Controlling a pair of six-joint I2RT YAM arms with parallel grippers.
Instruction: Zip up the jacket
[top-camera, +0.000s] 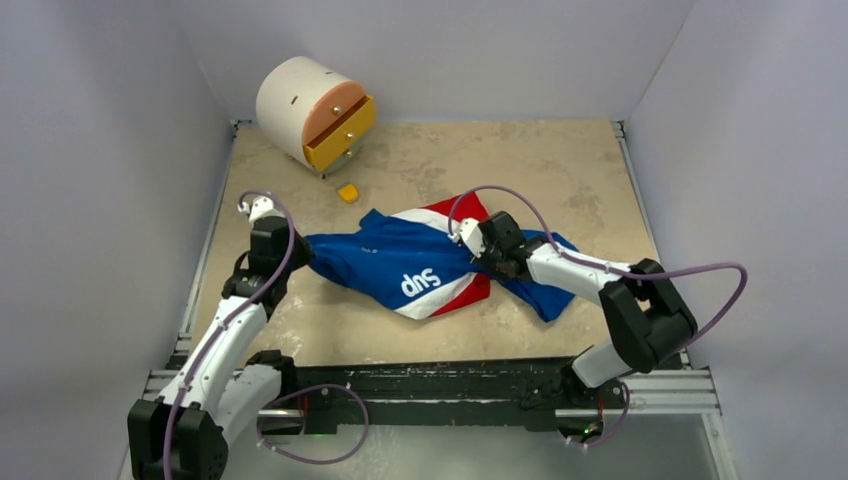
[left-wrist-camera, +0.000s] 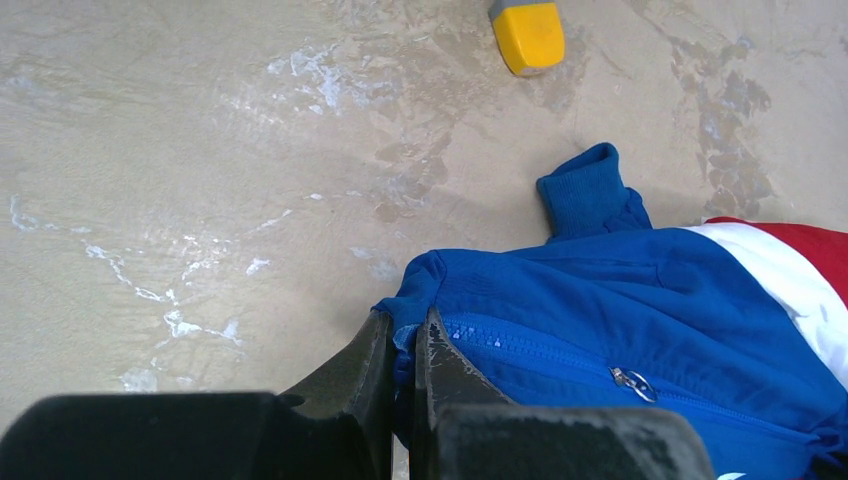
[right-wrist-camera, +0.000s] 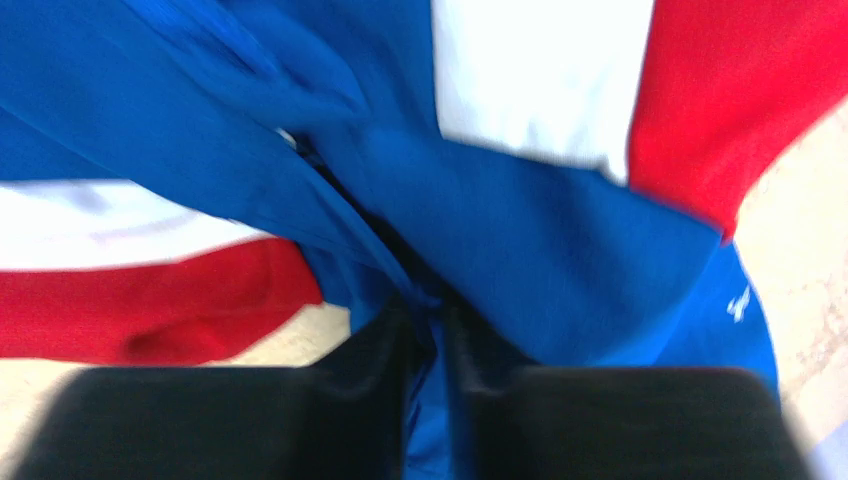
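The blue jacket (top-camera: 400, 250), with white and red bands, lies stretched across the table. Its left end is bunched in my left gripper, which is shut on the fabric. From there a zip line runs rightward, with a metal zip pull (left-wrist-camera: 633, 384) lying on it, apart from the fingers. Over the jacket's right part is my right gripper, its fingers close together and blurred, around a folded blue edge. How firmly they meet it is unclear. A dark gap in the cloth leads up from these fingertips to a small pale glint.
A yellow block (top-camera: 348, 193) rests behind the jacket's left part. Farther back stands a white rounded cabinet (top-camera: 300, 100) with orange and yellow drawers. Bare table (top-camera: 540, 160) shows behind the jacket and along the front.
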